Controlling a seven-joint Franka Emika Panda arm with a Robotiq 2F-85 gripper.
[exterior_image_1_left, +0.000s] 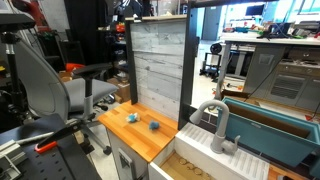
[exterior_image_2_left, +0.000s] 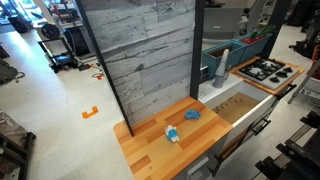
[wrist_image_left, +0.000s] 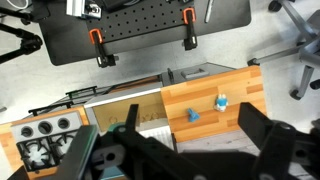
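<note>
On the wooden countertop (exterior_image_1_left: 135, 138) lie two small items: a blue one (exterior_image_1_left: 155, 125) and a white-and-blue one (exterior_image_1_left: 132, 118). Exterior view 2 shows the blue item (exterior_image_2_left: 192, 115) nearer the basin and the white-and-blue item (exterior_image_2_left: 172, 134) farther from it. From above, the wrist view has the blue item (wrist_image_left: 193, 116) and the white-and-blue item (wrist_image_left: 221, 102) apart on the wood. My gripper is open high over the counter, its dark fingers spread wide with nothing held between them. Neither exterior view clearly shows the gripper.
Beside the wood is a white basin with a beige floor (exterior_image_2_left: 235, 107) and a grey faucet (exterior_image_2_left: 223, 62). A stovetop (exterior_image_2_left: 268, 70) lies beyond it. A grey plank wall (exterior_image_1_left: 158, 65) rises behind the counter, and a teal bin (exterior_image_1_left: 265, 130) stands behind the basin.
</note>
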